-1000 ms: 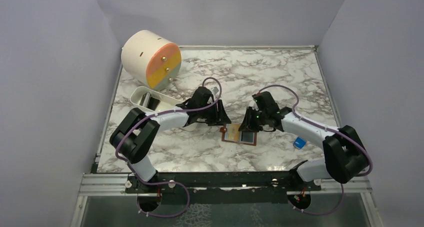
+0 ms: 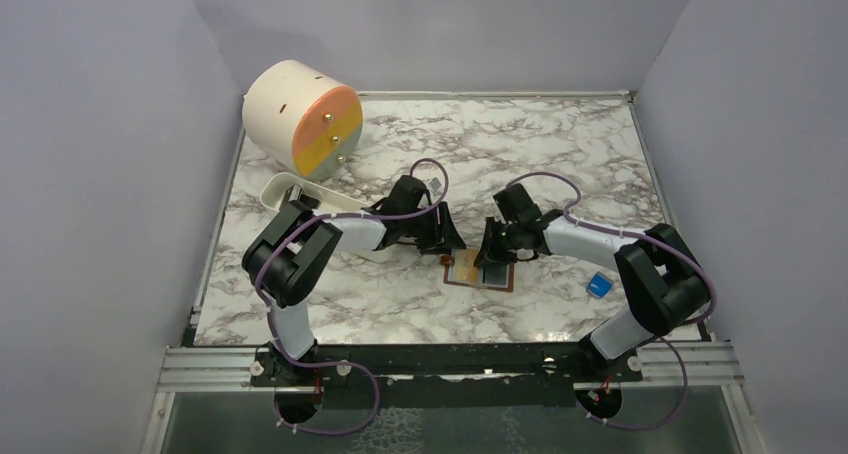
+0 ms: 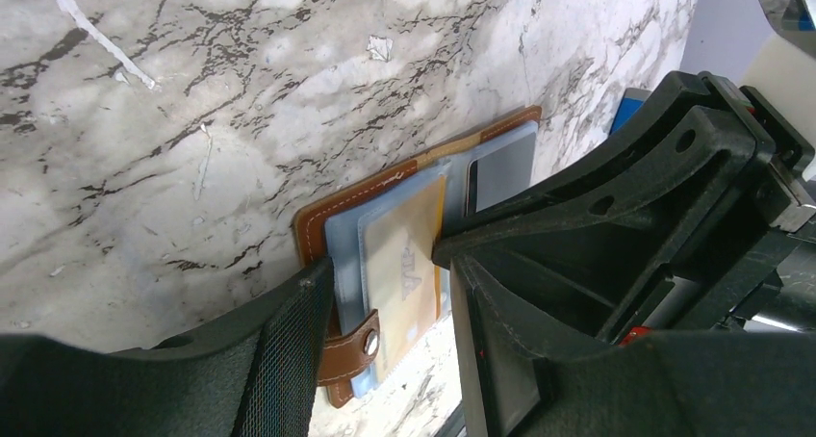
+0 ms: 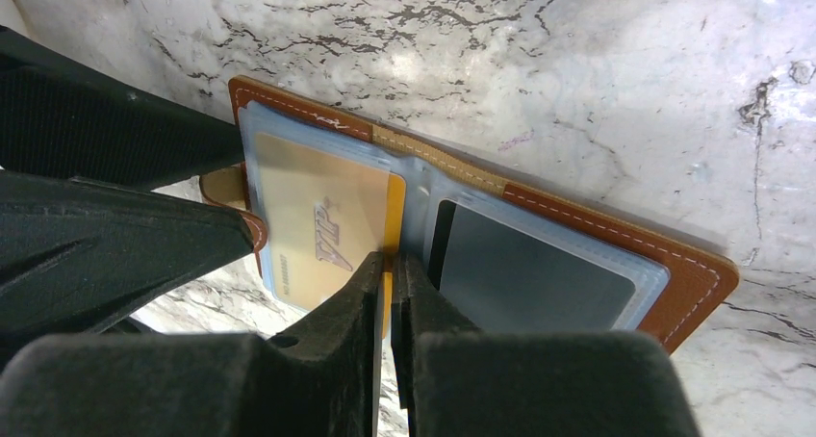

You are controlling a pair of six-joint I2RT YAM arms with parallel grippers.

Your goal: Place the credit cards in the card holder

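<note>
The brown card holder (image 2: 507, 286) lies opened flat near the table's front, its clear pockets facing up. A beige card (image 4: 322, 206) with a yellow edge sits in its left pocket, a dark grey card (image 4: 524, 264) in the right one. At the holder's left edge my left gripper stands open, its fingers around the left part of the holder by the snap strap (image 3: 358, 350), holding nothing. My right gripper is shut on the holder's middle, at the beige card's yellow edge; whether card or sleeve is pinched is hidden.
A blue item (image 2: 599, 285) lies alone at the right. On the left stands a white tray (image 2: 272, 190) with dark and light items in it, in front of a round drawer box (image 2: 290, 109). The back of the table is clear to the right of the drawer box.
The right gripper has come left and forward onto the holder's middle. The left arm has shifted slightly right and forward, toward the holder's left edge. The holder has stayed put.
</note>
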